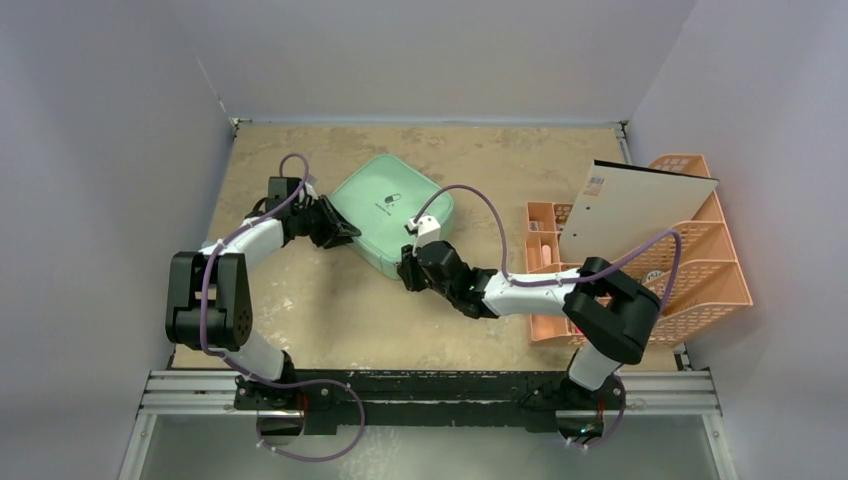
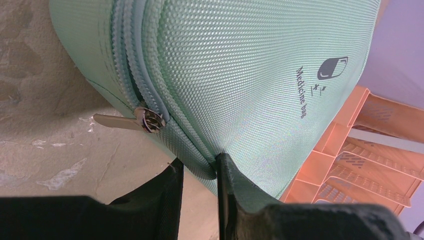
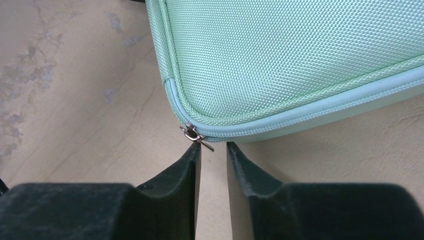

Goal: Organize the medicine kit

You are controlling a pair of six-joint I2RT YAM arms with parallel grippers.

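A mint green medicine bag (image 1: 385, 200) with a printed lid and light blue zipper lies closed, left of centre. My left gripper (image 1: 343, 232) is shut on its left edge; in the left wrist view the fingertips (image 2: 225, 170) pinch the zippered rim beside a metal zipper pull (image 2: 150, 120). My right gripper (image 1: 408, 270) is at the bag's near right corner. In the right wrist view its fingers stand part open just below another zipper pull (image 3: 192, 134), the left fingertip (image 3: 192, 155) very close to the metal tab.
An orange organiser (image 1: 700, 285) with compartments fills the right side, with a white board (image 1: 620, 220) lying tilted on it. The table (image 1: 320, 320) is bare in front of the bag and behind it.
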